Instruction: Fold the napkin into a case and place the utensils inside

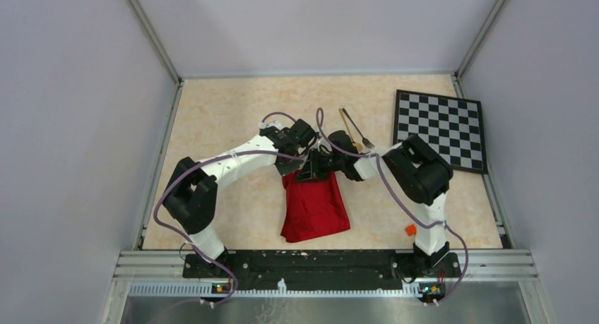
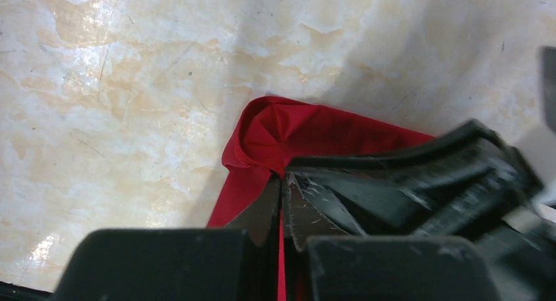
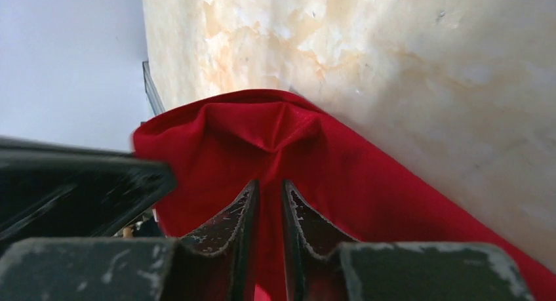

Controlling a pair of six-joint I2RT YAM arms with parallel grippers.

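The red napkin (image 1: 314,210) lies at the front middle of the table, its far edge under both grippers. In the left wrist view its far-left corner (image 2: 262,130) is bunched and folded over, and my left gripper is shut right at that corner, pinching the cloth. My right gripper is part open over the napkin, close beside the left one, with red cloth visible below and between its fingertips. A wooden spoon (image 1: 345,123) and a fork (image 1: 357,126) lie at the back, just behind the right arm.
A checkered board (image 1: 438,116) occupies the back right. A small orange item (image 1: 410,230) lies near the front right. The table's left side and back left are clear apart from the left arm reaching across.
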